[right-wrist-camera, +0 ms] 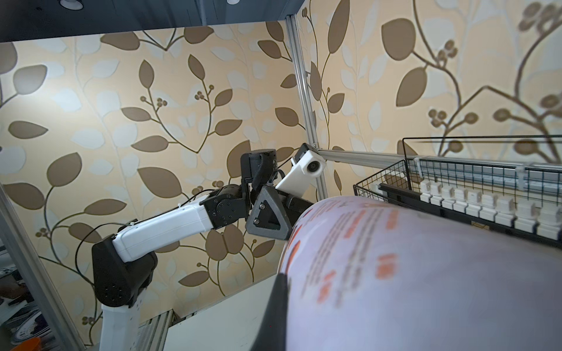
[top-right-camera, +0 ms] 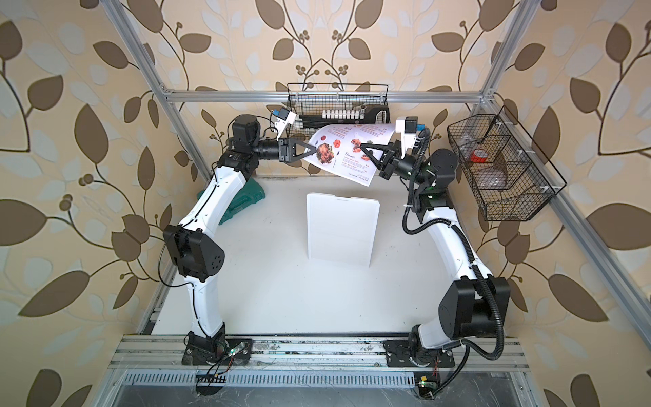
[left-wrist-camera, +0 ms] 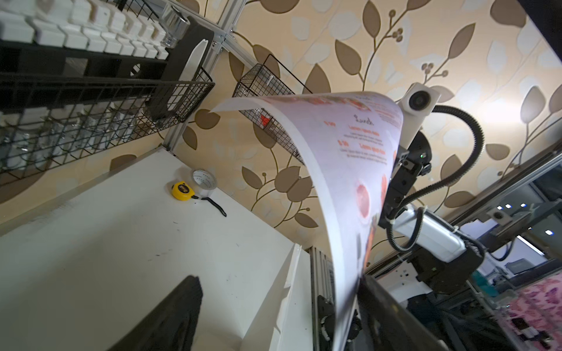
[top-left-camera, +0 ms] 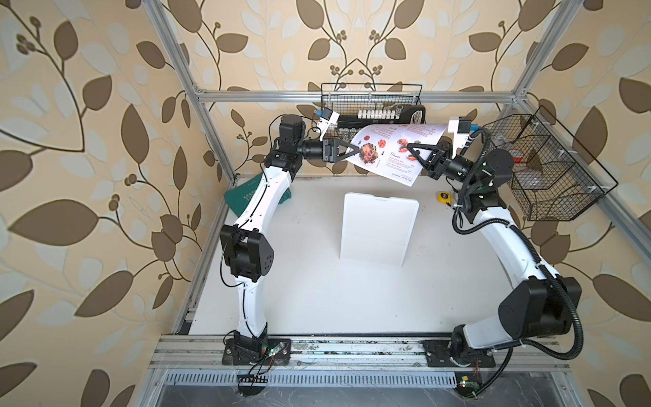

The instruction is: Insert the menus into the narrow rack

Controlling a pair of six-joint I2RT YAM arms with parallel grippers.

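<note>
The menu [top-left-camera: 390, 152], a white sheet printed with food pictures, is held up bowed above the back of the table. My right gripper [top-left-camera: 409, 147] is shut on it at the right side. At its left edge is my left gripper [top-left-camera: 355, 150]. In the left wrist view the dark fingers [left-wrist-camera: 175, 316] stand apart, and the edge of the menu [left-wrist-camera: 319, 169] comes down between them, close to the right-hand finger. The white narrow rack [top-left-camera: 379, 230] stands upright on the table below and in front of the menu. The menu covers most of the right fingers in the right wrist view.
A wire basket [top-left-camera: 339, 101] with white items hangs at the back, behind the menu. Another wire basket [top-left-camera: 552, 162] is on the right wall. A yellow tape measure [top-left-camera: 444, 197] and green cloth [top-left-camera: 237, 196] lie on the table. The front of the table [top-left-camera: 325, 305] is bare.
</note>
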